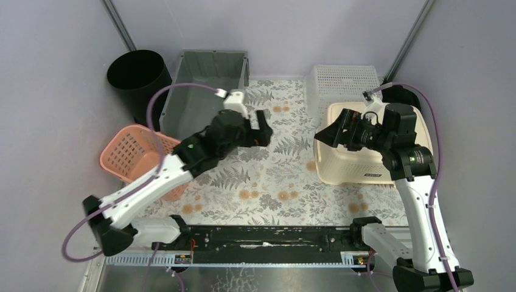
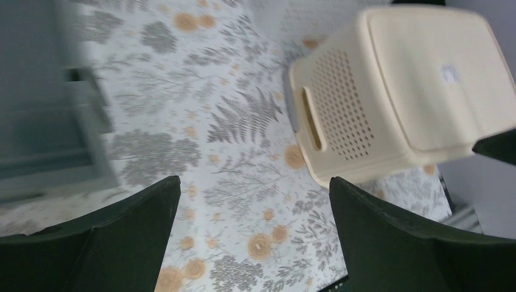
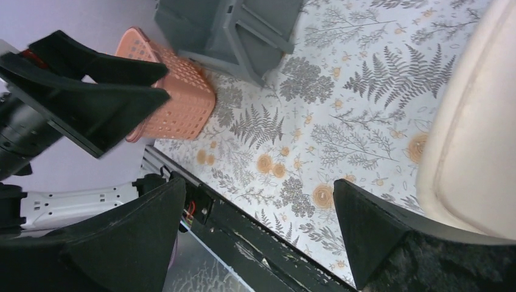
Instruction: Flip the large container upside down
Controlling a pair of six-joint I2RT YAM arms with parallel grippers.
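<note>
The large cream container [image 1: 359,161] sits at the right of the table, its flat base facing up and its handle slot low, near the tabletop. In the left wrist view the container [image 2: 353,109] shows its perforated end wall. My left gripper [image 1: 258,130] is open in mid-table, clear of the container, with empty space between its fingers. Above the container's left end, my right gripper [image 1: 339,129] stands open and holds nothing. Its arm hides part of the container's top. The right wrist view catches just one edge of the container [image 3: 481,140].
Behind the cream container stands a white perforated basket [image 1: 344,78]. At the left are a grey bin [image 1: 210,64], an orange basket [image 1: 118,152] and a black bin [image 1: 137,82]. The patterned tabletop [image 1: 286,188] is bare in the middle.
</note>
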